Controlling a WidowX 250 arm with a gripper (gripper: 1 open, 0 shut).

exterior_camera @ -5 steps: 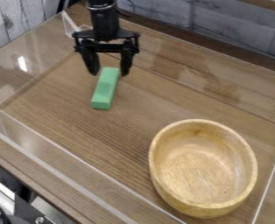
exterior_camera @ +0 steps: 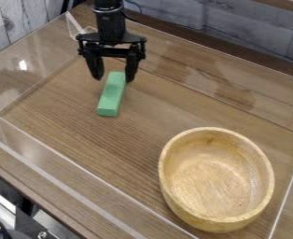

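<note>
A green rectangular block (exterior_camera: 110, 96) lies on the wooden tabletop, slightly left of centre. My black gripper (exterior_camera: 113, 66) hangs from the top of the view over the block's far end, open, its fingers spread to either side of it. Whether the fingertips touch the block cannot be told.
A large pale wooden bowl (exterior_camera: 216, 210) takes up the lower right. The wooden table (exterior_camera: 62, 159) is bare around the block and to the right at the back. Its edges show at the left and upper right.
The block and bowl have not visibly moved.
</note>
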